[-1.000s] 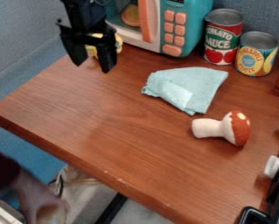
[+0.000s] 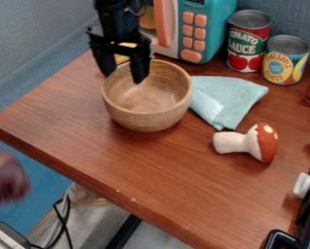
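Note:
A wooden bowl [image 2: 148, 106] sits on the table in the camera view, left of a folded light-blue cloth [image 2: 224, 97]. My black gripper [image 2: 122, 68] is over the bowl's back left rim; whether it touches anything or how its fingers stand is unclear. A toy mushroom [image 2: 248, 143] lies on the right of the table. A yellow object [image 2: 122, 56] is partly hidden behind the gripper.
A teal toy microwave [image 2: 205, 27], a tomato sauce can [image 2: 248, 41] and another can [image 2: 285, 61] stand at the back. A dark appliance is at the right edge. The front left of the table [image 2: 92, 146] is clear.
The wooden bowl has appeared on the table under my gripper, which has shifted slightly right. A blurred hand-like shape shows at the lower left edge.

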